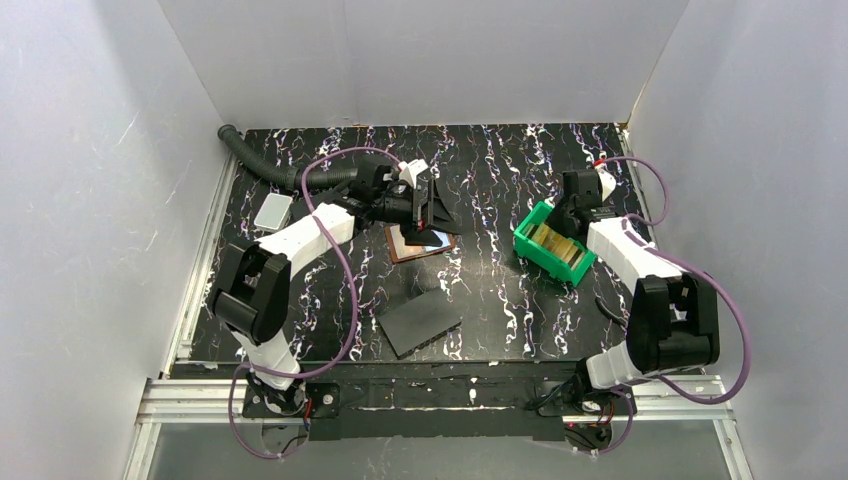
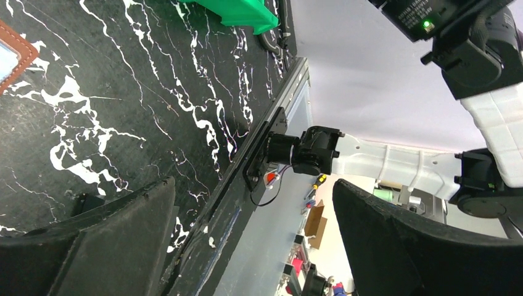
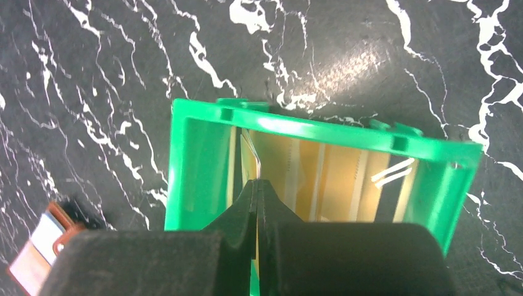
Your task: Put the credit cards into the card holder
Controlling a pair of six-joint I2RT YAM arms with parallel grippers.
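The green box holds a row of tan cards on the right of the table. My right gripper is shut over it, its tips at a thin upright card edge near the box's left end; whether that is gripped, I cannot tell. The card holder, brown with pale cards or pockets showing, lies in the middle, partly under my left gripper, which stands open and empty above it.
A dark slab lies near the front edge, a white case at the left, a black hose at the back left. The back middle is clear.
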